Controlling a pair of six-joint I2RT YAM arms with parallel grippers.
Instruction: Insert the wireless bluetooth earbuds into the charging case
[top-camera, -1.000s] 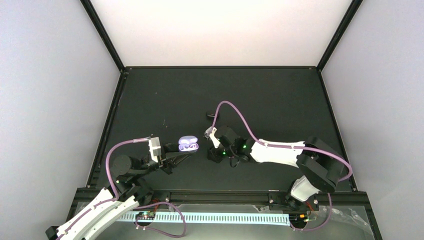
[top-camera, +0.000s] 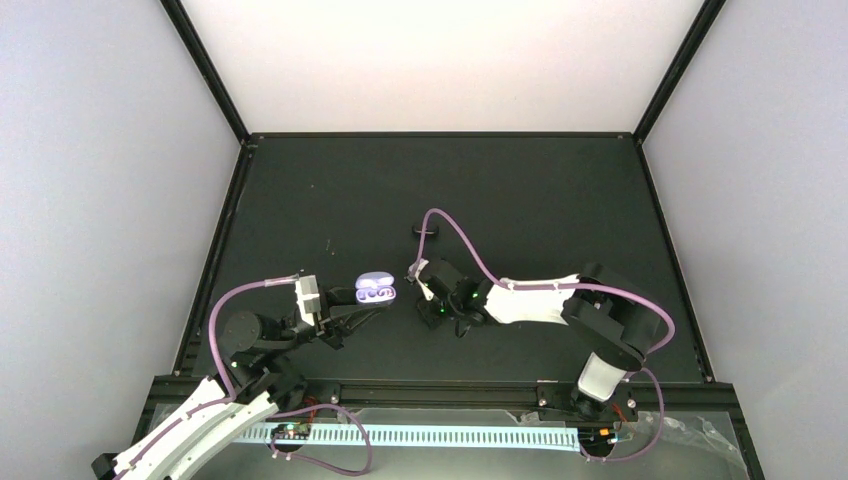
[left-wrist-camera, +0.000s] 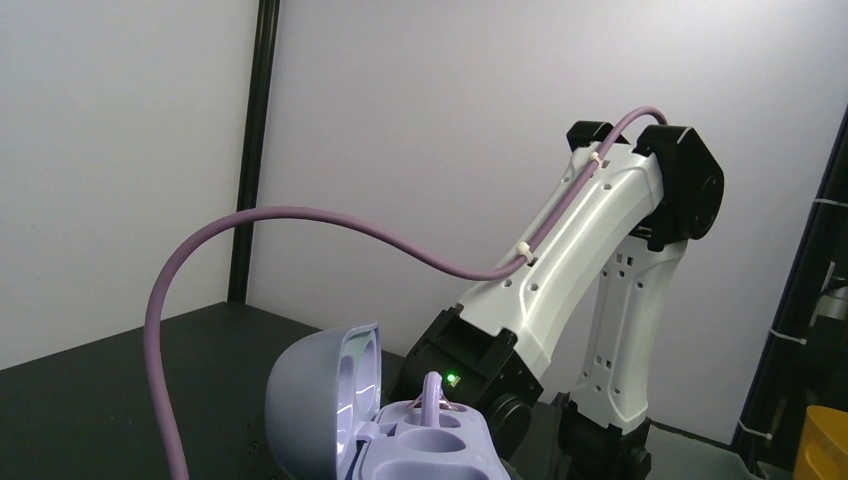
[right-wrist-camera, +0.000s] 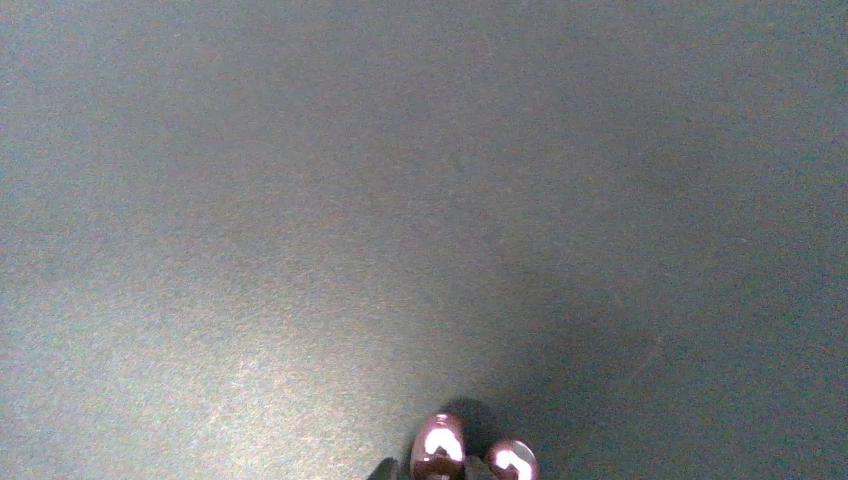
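The lilac charging case (top-camera: 376, 294) is held up at the left with its lid open, and my left gripper (top-camera: 352, 308) is shut on it. In the left wrist view, the raised lid (left-wrist-camera: 318, 405) stands beside the case's wells (left-wrist-camera: 430, 440); a narrow lilac piece (left-wrist-camera: 431, 398) sticks up among them. My right gripper's fingers are hidden from above beneath its black wrist. In the right wrist view, two glossy pinkish rounded tips (right-wrist-camera: 437, 446) show low in the frame against dark bits; whether these are earbuds or fingertips, and how the fingers stand, is unclear.
A small black object (top-camera: 425, 231) lies on the dark table (top-camera: 520, 190) just beyond the right wrist. The far part of the table is clear. Purple cables (top-camera: 460, 232) loop above both arms. The right arm (left-wrist-camera: 570, 260) rises behind the case.
The right arm's elbow has shifted left and its cable loop has sunk lower, with its wrist moving only slightly. The left arm and the case stay in place.
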